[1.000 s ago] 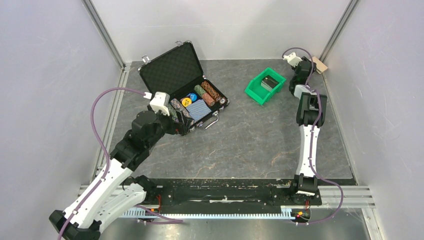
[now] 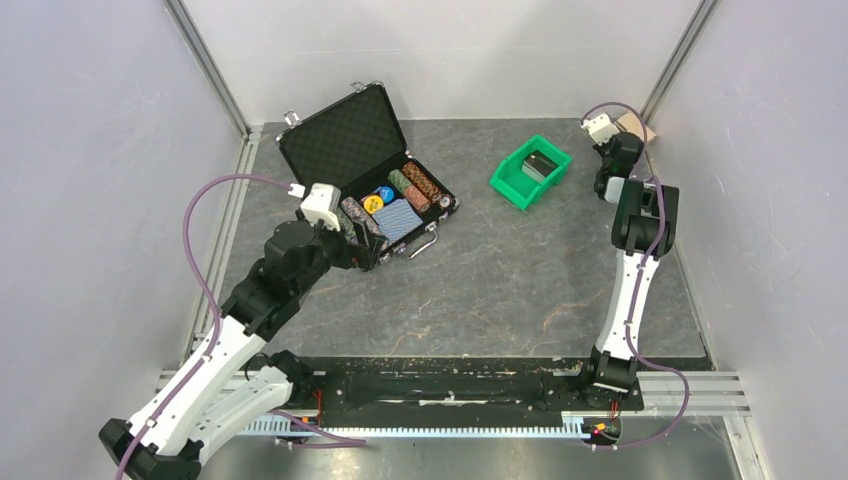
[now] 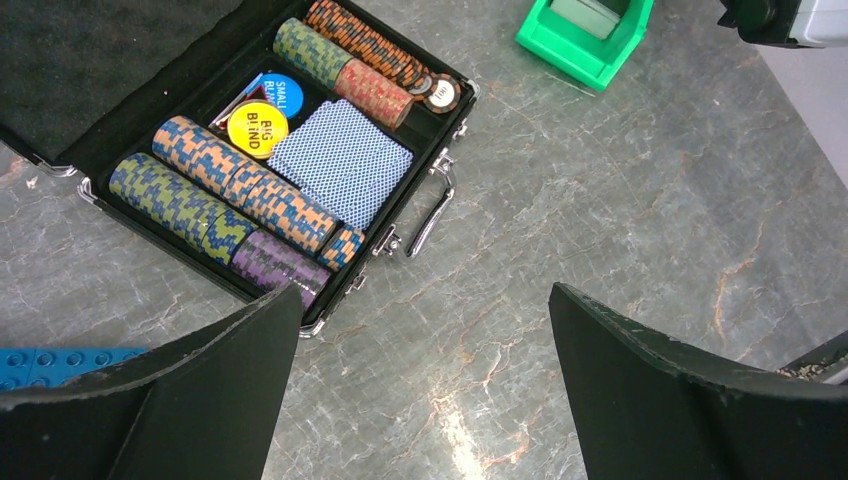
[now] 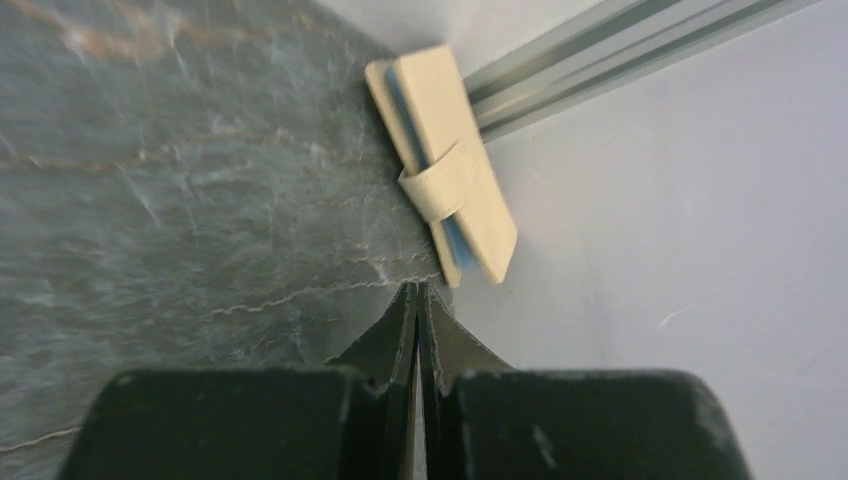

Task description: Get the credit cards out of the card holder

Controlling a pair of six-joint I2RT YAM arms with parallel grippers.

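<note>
A beige card holder (image 4: 470,200) with a band round it and a blue strip inside lies in the back right corner against the wall, partly hidden by the right arm in the top view (image 2: 637,126). My right gripper is shut, nothing between its fingers, just short of the holder in the right wrist view. My left gripper stands open and empty above the table, at the front corner of the poker case.
An open poker case (image 2: 338,140) with chips and cards sits at the left back. A green bin (image 2: 505,185) holding dark stacked items stands right of centre. Blue bricks (image 3: 70,367) show at the left wrist view's edge. The middle of the table is clear.
The right arm has shifted rightward and slightly toward the front, closer to the right wall. The left arm and the objects look unchanged.
</note>
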